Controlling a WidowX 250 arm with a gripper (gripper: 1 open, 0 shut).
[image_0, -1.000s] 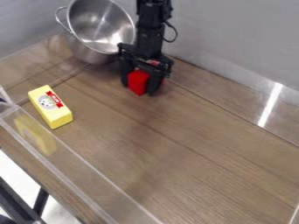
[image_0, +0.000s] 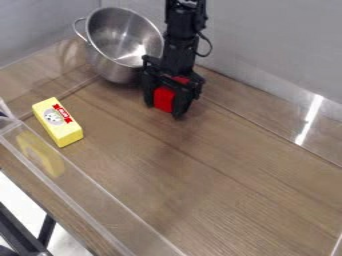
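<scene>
My black gripper (image_0: 173, 92) is at the back centre, pointed down around a red block (image_0: 166, 99) on the wooden counter (image_0: 201, 180), just right of a large steel pot (image_0: 118, 35) with a side handle. The gripper's fingers sit at the block's sides; whether they are closed on it is hard to tell. A yellow box (image_0: 58, 122) with red lettering lies at the left.
A grey wall (image_0: 267, 40) runs along the back. A transparent edge panel (image_0: 80, 190) borders the counter at the front left. The middle and right of the counter are clear.
The gripper and red block have shifted slightly to the right and toward the front over the last second. The yellow box looks unchanged; the pot has shifted slightly to the right and toward the front.
</scene>
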